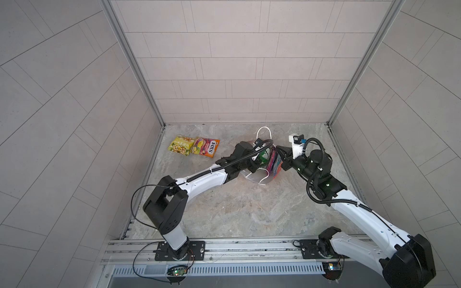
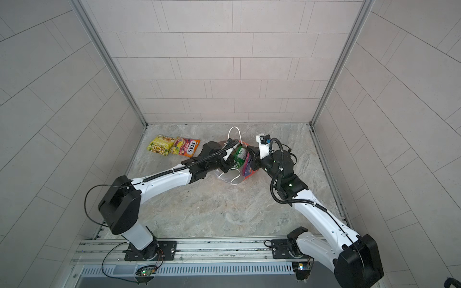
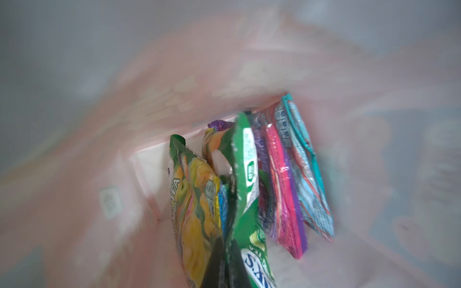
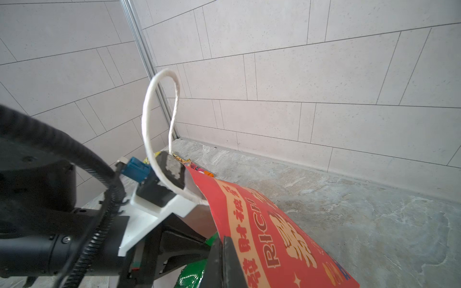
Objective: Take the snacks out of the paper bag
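The red paper bag [image 4: 283, 240] with white handles stands at the table's middle-right. My left gripper reaches inside it, shut at a green snack pack [image 3: 247, 192]; whether the pack is pinched between the fingers is unclear. Beside it lie a yellow-green pack [image 3: 194, 206], a pink pack [image 3: 285, 201] and a light blue pack [image 3: 307, 172]. My right gripper is shut at the bag's top edge, apparently on the red paper. A yellow snack pack [image 1: 181, 145] and an orange-red pack [image 1: 205, 147] lie outside, left of the bag.
The grey tabletop [image 1: 201, 216] is clear in front of the bag and around the two loose packs. Tiled walls [image 2: 211, 86] close off the back and sides. The two arms' wrists are close together over the bag.
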